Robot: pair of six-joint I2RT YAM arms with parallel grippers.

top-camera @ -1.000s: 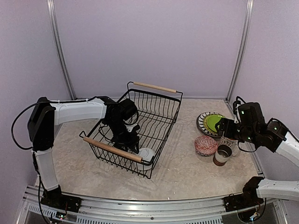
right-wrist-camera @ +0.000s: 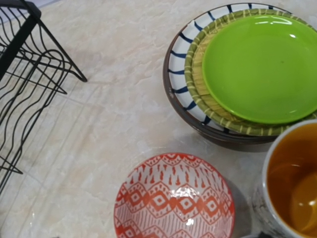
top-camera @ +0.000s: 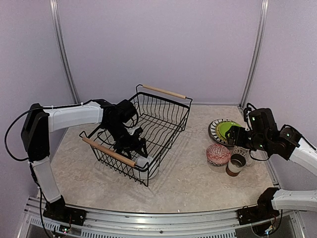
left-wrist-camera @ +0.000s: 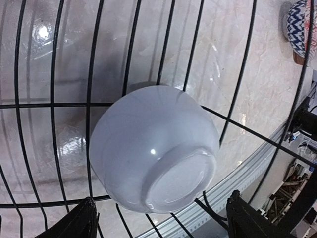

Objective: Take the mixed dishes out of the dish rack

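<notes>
An upturned white bowl point(left-wrist-camera: 148, 134) lies in the near end of the black wire dish rack point(top-camera: 168, 141). My left gripper is open just above it, fingers apart either side of the bowl's lower part, nothing held. My right gripper point(top-camera: 235, 136) hovers over dishes on the right: a green plate point(right-wrist-camera: 257, 64) stacked on patterned plates, a red patterned bowl point(right-wrist-camera: 173, 198) and a mug point(right-wrist-camera: 292, 178) with orange interior. Its fingers are too dark and cut off to judge.
The rack's wooden handle point(top-camera: 108, 151) runs along its near end, by my left arm. The counter between rack and dishes is clear.
The rack has shifted slightly left with the bowl, along with my left arm. My left gripper sits a little higher than about a second ago. The right arm is nearly still.
</notes>
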